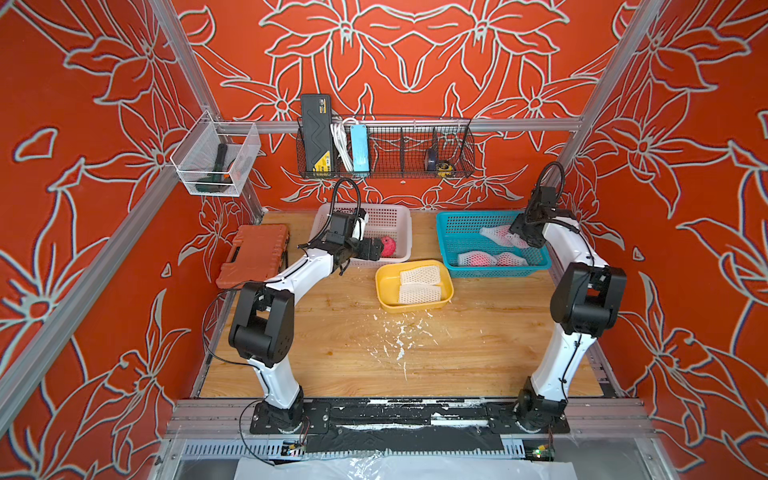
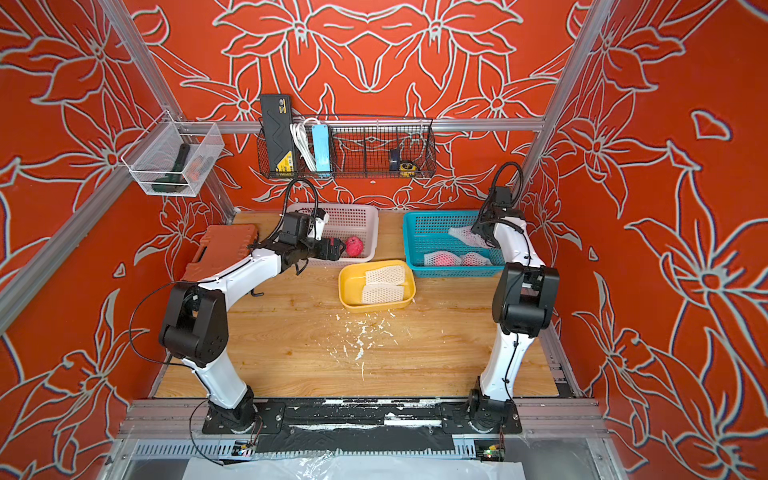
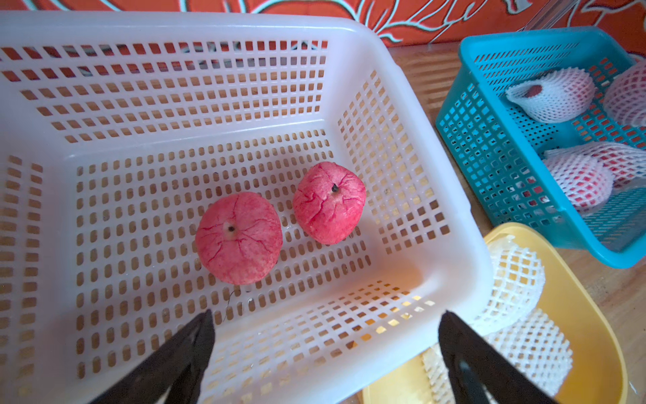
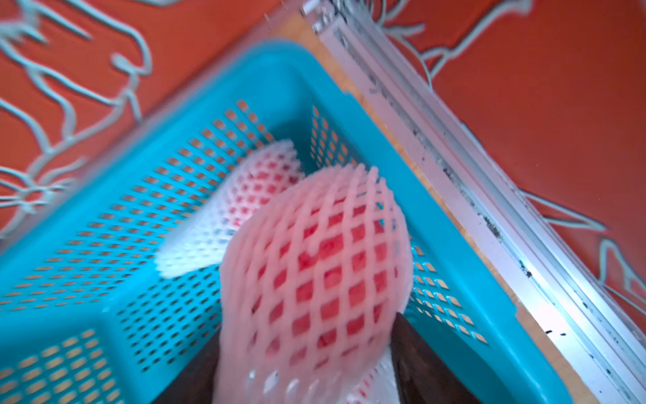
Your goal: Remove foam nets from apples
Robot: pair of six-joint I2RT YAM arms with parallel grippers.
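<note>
Above the teal basket (image 4: 464, 249), my right gripper is shut on an apple in a pinkish foam net (image 4: 323, 269). Behind it, another netted apple (image 4: 262, 185) lies in the basket. Two more netted apples (image 1: 477, 258) rest along the basket's front side. Two bare red apples, one on the left (image 3: 239, 237) and one on the right (image 3: 329, 202), sit in the pale pink basket (image 3: 403, 101). Over that basket's front edge, my left gripper stands open, nothing between its fingers. Empty foam nets (image 3: 518, 350) lie in the yellow tray (image 3: 599, 316).
White scuff marks scar the table in front of the yellow tray. An orange case (image 1: 254, 254) lies at the left, and a wire rack (image 1: 400, 148) hangs on the back wall. The front of the table (image 1: 472, 352) is otherwise clear.
</note>
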